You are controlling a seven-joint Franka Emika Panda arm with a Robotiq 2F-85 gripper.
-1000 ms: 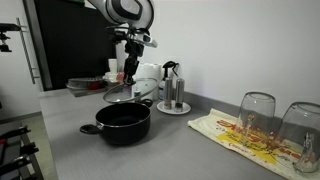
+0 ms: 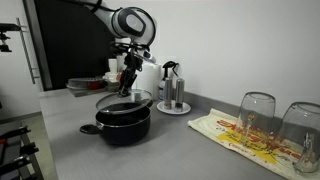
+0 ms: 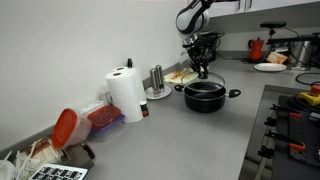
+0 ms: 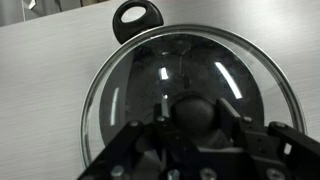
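Note:
A black pot with two loop handles stands on the grey counter. Over its mouth is a glass lid with a steel rim, slightly tilted in exterior view 1. My gripper points down from above, shut on the lid's dark knob. In the wrist view the knob sits between the fingers, and the lid covers most of the pot, leaving one pot handle showing past its edge. Whether the rim touches the pot all round, I cannot tell.
Bottles on a small plate stand behind the pot. Upturned glass jars rest on a yellow patterned cloth at right. A paper towel roll and plastic food containers line the wall. Counter in front of the pot is bare.
The gripper and the lid have come down towards the pot, and the lid has levelled somewhat. The pot has stayed in place.

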